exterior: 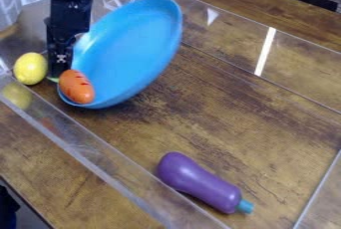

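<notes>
A blue plate (131, 44) is tilted up steeply, its right side raised, with an orange carrot (78, 88) at its lower left edge. The black gripper (64, 58) reaches down from the top left to the plate's left side, partly hidden behind it, so its fingertips are hard to make out. A yellow lemon (31, 68) lies just left of the plate and carrot.
A purple eggplant (196, 178) lies at the lower right on the wooden table (233, 94). Clear walls or panels run along the left and right. The middle and right of the table are otherwise free.
</notes>
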